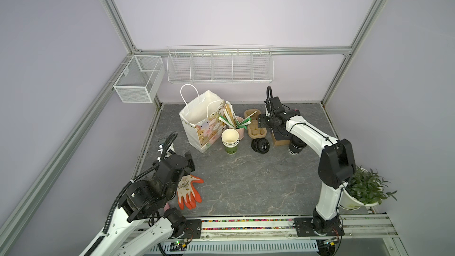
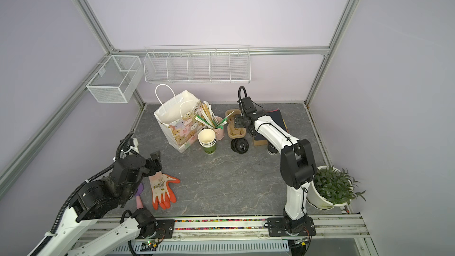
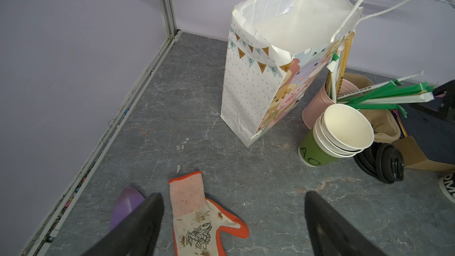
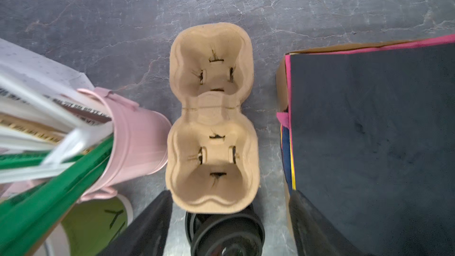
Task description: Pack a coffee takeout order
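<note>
A two-cup cardboard carrier [image 4: 211, 109] lies at the back, directly below my right gripper, whose fingers are apart with nothing visible between them. Black lids [image 4: 227, 237] lie in front of it. A pink holder [image 4: 142, 137] of straws and stirrers stands left of the carrier, beside the patterned paper bag [image 1: 201, 128]. A stack of paper cups [image 1: 230, 139] stands in front of the holder. My left gripper is open and empty at the front left, above an orange-and-white glove [image 3: 199, 227].
A box with dark sheets [image 4: 369, 137] is right of the carrier, with dark cups [image 1: 294, 147] in front. A purple object [image 3: 125, 203] lies left of the glove. A potted plant [image 2: 334, 185] stands front right. The middle front of the counter is clear.
</note>
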